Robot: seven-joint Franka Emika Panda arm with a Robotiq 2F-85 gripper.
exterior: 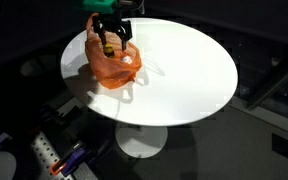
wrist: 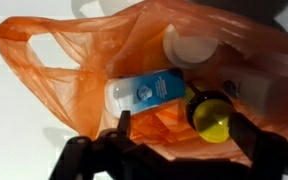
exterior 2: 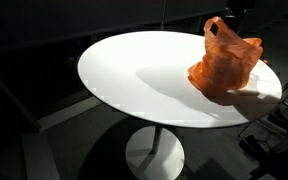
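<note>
An orange, see-through plastic bag [exterior: 109, 70] stands on the round white table with its mouth open upward; exterior view 2 shows the bag [exterior 2: 224, 68] from its other side. Over the bag's mouth, my gripper is open, with its fingers spread wide. In the wrist view, the bag holds a white-and-blue packet [wrist: 144, 92], a black item with a yellow-green end [wrist: 212, 118], and a round white piece [wrist: 190, 46]. The yellow end lies close to the right finger. Nothing is visibly gripped.
The white tabletop [exterior: 189, 70] is bare to the right of the bag in exterior view 1. A pale cylindrical item [wrist: 262, 90] shows behind the film on the right of the wrist view. Loose bag handles [wrist: 69, 70] spread out around the opening.
</note>
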